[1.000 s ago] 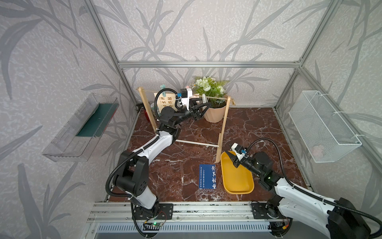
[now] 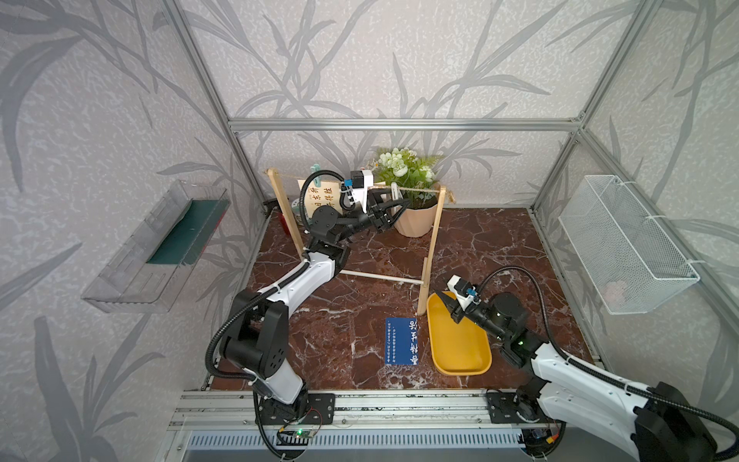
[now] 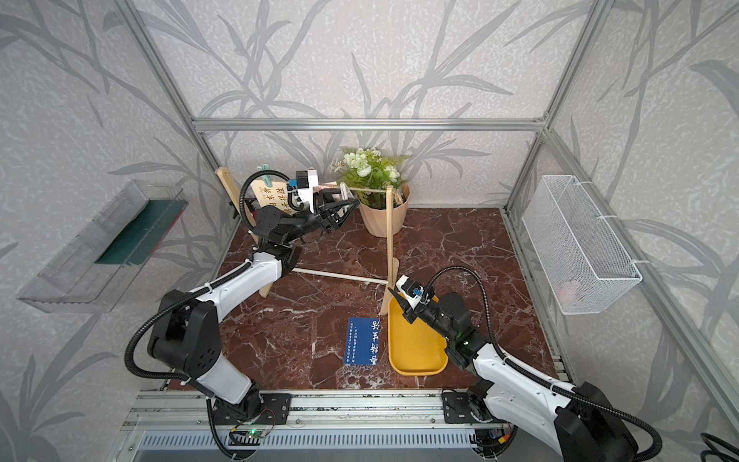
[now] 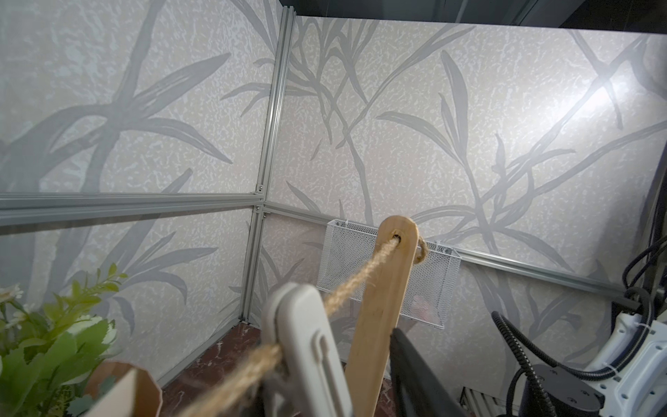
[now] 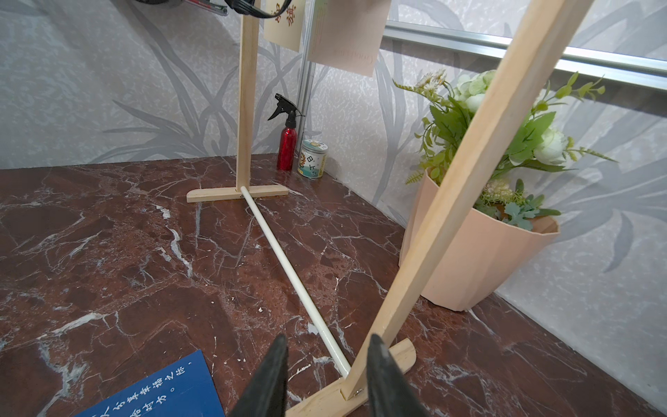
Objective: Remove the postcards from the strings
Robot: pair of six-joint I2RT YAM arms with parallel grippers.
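Observation:
A cream postcard (image 2: 317,198) with dark characters hangs on the string at the left, with a teal clip (image 2: 315,175) at its top. To the right of it, mostly hidden by my left arm, is a second pale postcard (image 5: 351,34). On the table lies a blue postcard (image 2: 401,341) with white writing. A white clip (image 4: 305,347) sits on the string (image 4: 361,278). My left gripper (image 2: 398,202) is open at this clip; one finger (image 4: 420,378) shows to its right, the other is mostly hidden. Low by the frame's right post, my right gripper is open and empty.
The wooden post (image 5: 451,201) stands close ahead of the right gripper, beside a yellow tray (image 2: 460,372). A potted plant (image 2: 415,221) stands behind the string. A white bar (image 2: 382,277) crosses the table between the posts. The front left table is clear.
The right arm looks almost still.

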